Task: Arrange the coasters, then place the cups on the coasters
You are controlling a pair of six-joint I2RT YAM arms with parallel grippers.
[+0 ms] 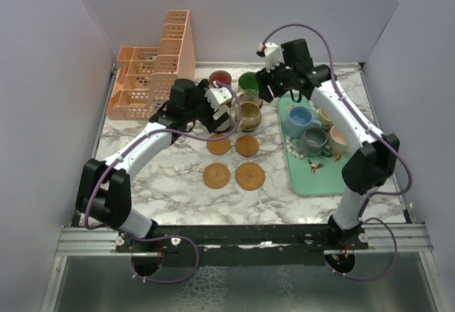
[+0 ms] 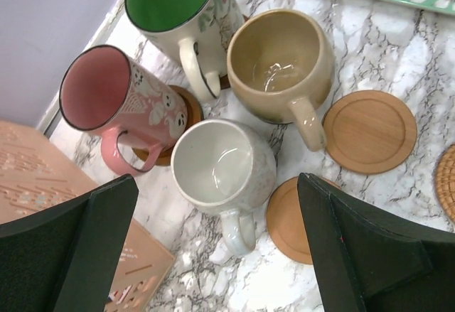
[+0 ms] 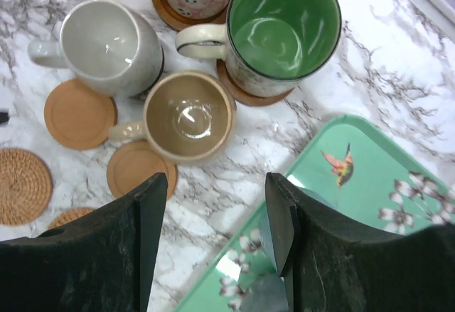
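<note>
A white cup (image 2: pixel 224 166) and a tan cup (image 2: pixel 281 67) stand upright on the marble, side by side. Just beside the white cup lies a round brown coaster (image 2: pixel 288 219); another coaster (image 2: pixel 370 131) is next to the tan cup. Behind them, a pink floral cup (image 2: pixel 142 106) and a green-lined cup (image 2: pixel 186 20) each rest on a coaster. My left gripper is open above the white cup, nothing between its fingers. Open and empty too, my right gripper hangs to the right of the tan cup, near the tray's edge.
A green tray (image 1: pixel 313 180) with several cups, including a blue cup (image 1: pixel 299 121), fills the right side. An orange mesh rack (image 1: pixel 135 88) stands at the back left. Two woven coasters (image 1: pixel 216 175) lie in front; the front marble is clear.
</note>
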